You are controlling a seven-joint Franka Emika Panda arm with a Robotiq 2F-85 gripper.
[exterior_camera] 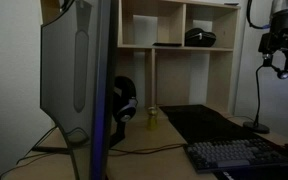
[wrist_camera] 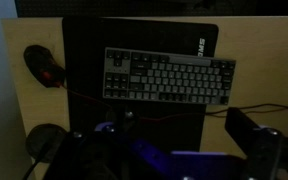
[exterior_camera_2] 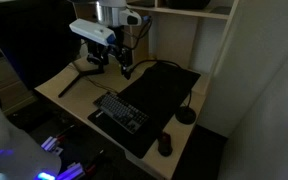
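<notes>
My gripper is open above the desk, its two dark fingers spread at the lower part of the wrist view with nothing seen between them. Below it lies a keyboard point(wrist_camera: 169, 77) with grey and dark keys, on a long black desk mat point(wrist_camera: 86, 45). Beside the keyboard, a dark mouse point(wrist_camera: 44, 66) with a red glint rests at the left of the wrist view. Exterior view 2 has the gripper point(exterior_camera_2: 112, 66) well above the desk, apart from everything there. At the upper right of exterior view 1, the arm's end point(exterior_camera: 277, 50) is partly cut off.
A large monitor point(exterior_camera: 74, 85) blocks much of exterior view 1. Behind it are headphones point(exterior_camera: 125, 98), a small yellow bottle point(exterior_camera: 152, 117) and a wooden shelf point(exterior_camera: 164, 75) holding a black case point(exterior_camera: 200, 38). A round black stand base point(exterior_camera_2: 186, 115) with a thin stem sits beside the mat.
</notes>
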